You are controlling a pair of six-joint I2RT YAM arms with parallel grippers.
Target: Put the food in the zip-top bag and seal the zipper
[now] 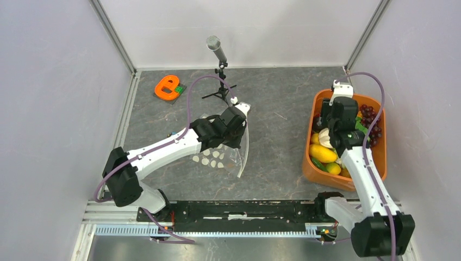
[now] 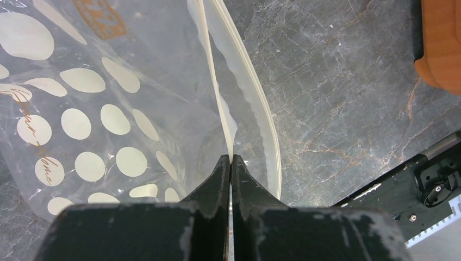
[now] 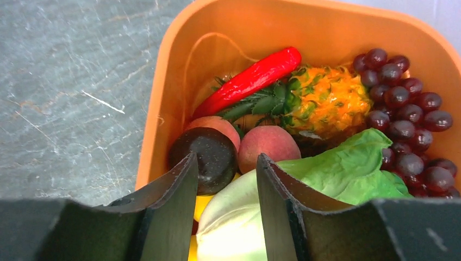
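Observation:
The clear zip top bag (image 2: pixel 108 141) with white dots lies on the table; my left gripper is shut on its zipper edge. My right gripper hangs open over the orange bin (image 1: pixel 307 168), fingers apart, just above a dark round fruit (image 3: pixel 202 157), a peach (image 3: pixel 269 144) and leafy lettuce (image 3: pixel 342 168). A red pepper (image 3: pixel 250 81), a pineapple (image 3: pixel 326 98) and grapes (image 3: pixel 407 114) are also in the bin.
A microphone on a stand (image 1: pixel 216 51) is at the back centre. An orange object (image 1: pixel 166 87) lies at the back left. The table between bag and bin is clear.

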